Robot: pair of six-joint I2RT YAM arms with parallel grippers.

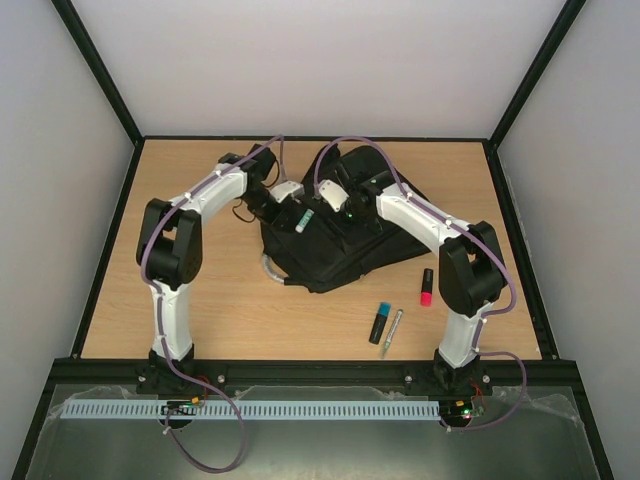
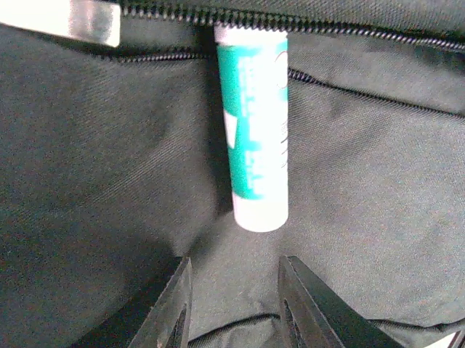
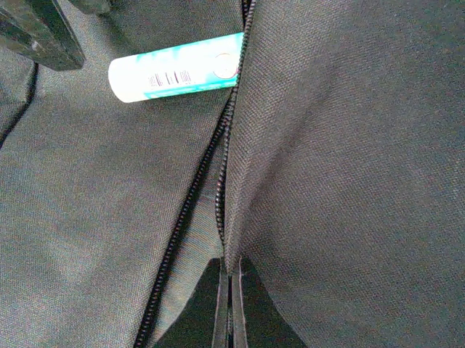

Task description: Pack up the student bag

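A dark bag (image 1: 335,255) lies on the table with its zipped opening spread. A green-and-white tube rests on it, one end tucked under the zipper edge; the right wrist view also shows this tube (image 3: 171,70) partly beneath the flap. My left gripper stands part open near the tube's white end, with nothing between its fingers. The right gripper is shut on the bag's flap edge by the zipper. In front of the bag lie a black marker with a blue cap (image 1: 379,323), a pen (image 1: 391,334) and a black marker with a red end (image 1: 426,287).
A light strip (image 2: 80,20), cut off by the frame, shows at the upper left of the left wrist view. The grey strap loop (image 1: 272,268) sticks out at the bag's left. Bare table (image 1: 240,320) lies at front left.
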